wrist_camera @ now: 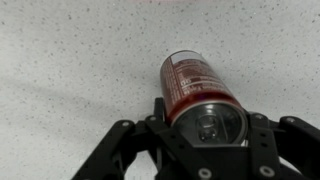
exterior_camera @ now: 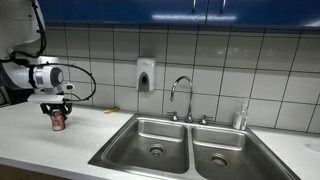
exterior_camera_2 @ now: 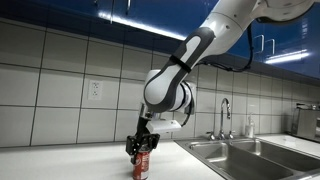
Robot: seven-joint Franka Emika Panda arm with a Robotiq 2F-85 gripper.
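A red soda can [exterior_camera: 58, 121] is on the counter at the left in exterior view 1, and the same can [exterior_camera_2: 141, 164] shows low in exterior view 2. My gripper [exterior_camera_2: 142, 150] is around its upper part, shut on it. Seen from the wrist, the can [wrist_camera: 200, 90] points its silver top toward the camera, with the black fingers [wrist_camera: 160, 112] at its sides. Its printed label and lower body extend beyond the fingers. Whether its base touches the counter I cannot tell.
A double steel sink [exterior_camera: 157, 148] with a faucet [exterior_camera: 185, 90] lies to the right. A clear bottle [exterior_camera: 241, 116] stands behind it, and a yellow item [exterior_camera: 111, 110] lies by the wall. The counter [exterior_camera: 85, 135] between can and sink is free.
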